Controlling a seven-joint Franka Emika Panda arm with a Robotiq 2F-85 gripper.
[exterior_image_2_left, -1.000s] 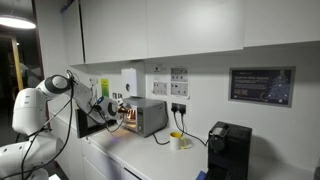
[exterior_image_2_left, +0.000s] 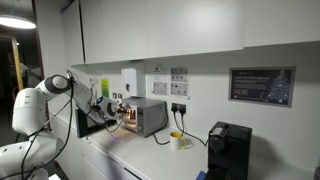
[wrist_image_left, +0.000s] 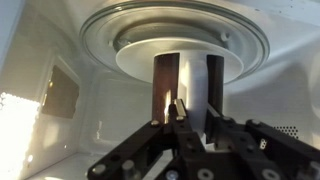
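Observation:
In the wrist view, a dark brown mug (wrist_image_left: 163, 85) with a pale handle (wrist_image_left: 197, 95) stands at a white plate (wrist_image_left: 135, 62) on the glass turntable (wrist_image_left: 98, 38). This is inside the microwave (exterior_image_2_left: 148, 115), which the exterior view shows on the counter. My gripper reaches in from the open front, its fingers close around the handle. Whether they press on the handle or stand a little off it cannot be made out. From outside, the gripper is too small and partly hidden at the microwave opening.
The microwave's bright inner wall (wrist_image_left: 30, 95) lies close on the left of the wrist view. To the right along the counter (exterior_image_2_left: 150, 157) stand a yellow mug (exterior_image_2_left: 177, 141) and a black coffee machine (exterior_image_2_left: 229, 150). Wall cupboards (exterior_image_2_left: 190, 30) hang above.

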